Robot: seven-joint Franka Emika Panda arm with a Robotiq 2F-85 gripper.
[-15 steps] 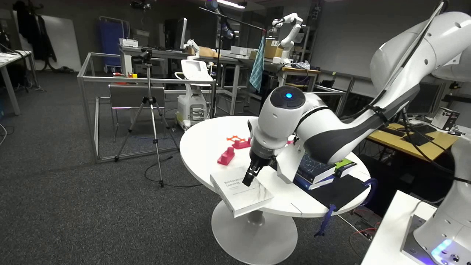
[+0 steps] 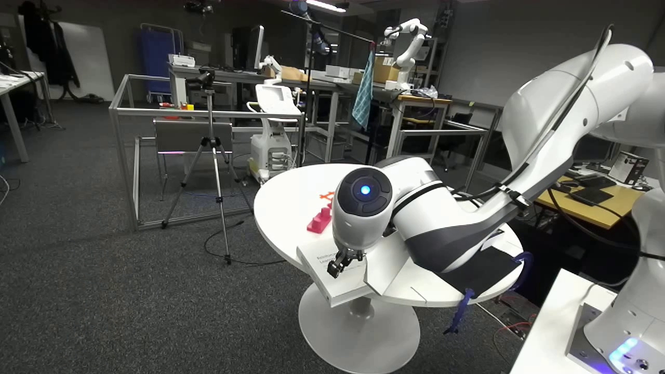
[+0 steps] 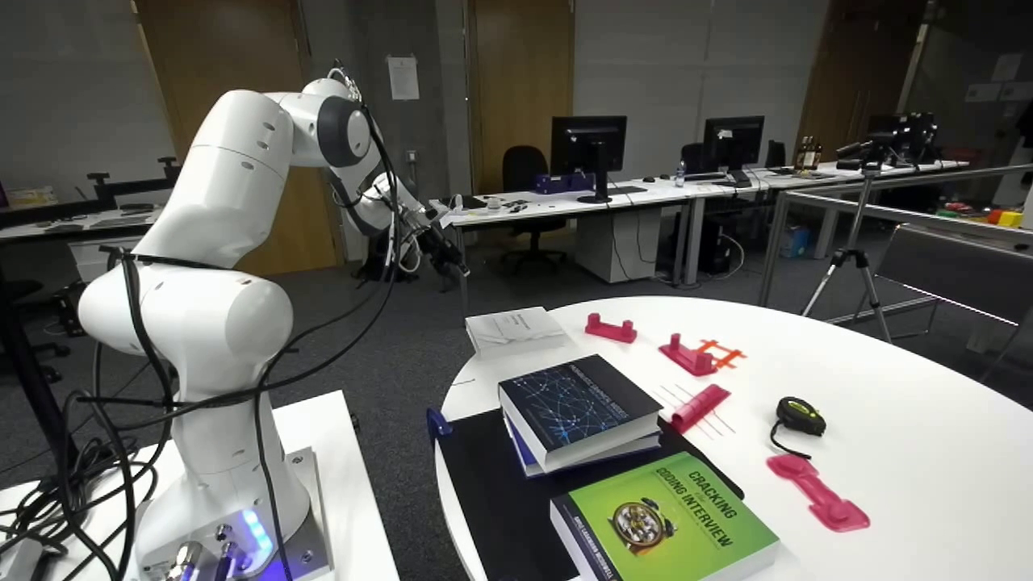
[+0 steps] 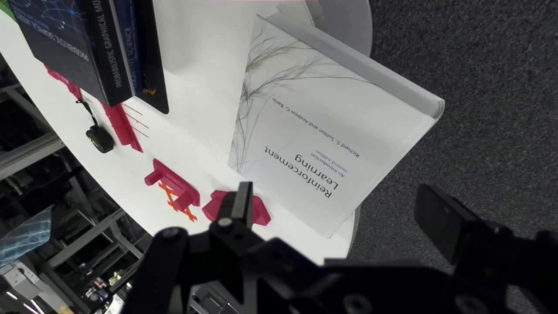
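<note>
A white book point(image 4: 314, 125) titled Reinforcement Learning lies flat on the round white table point(image 4: 193, 99), one corner jutting past the edge. In the wrist view my gripper is open with nothing held; its dark fingers point(image 4: 243, 201) are spread wide, one towards the table side and the other over the floor. The title end of the book shows between them in that view. From exterior view 1 the gripper point(image 2: 341, 265) appears low over the book point(image 2: 330, 268), though whether it touches cannot be told. Exterior view 2 shows the same book point(image 3: 516, 331) at the table's far left.
A dark book point(image 3: 581, 402) is stacked on a blue one, beside a green book point(image 3: 668, 528) on a black mat. Several pink parts point(image 3: 610, 329) and a tape measure point(image 3: 801, 416) lie around the table. Its right side is mostly clear in exterior view 2.
In exterior view 1 the arm has come lower and leftward, bringing the gripper down towards the book's outer edge. The hand has tilted, and the arm now covers the book stack. The white book has not moved.
</note>
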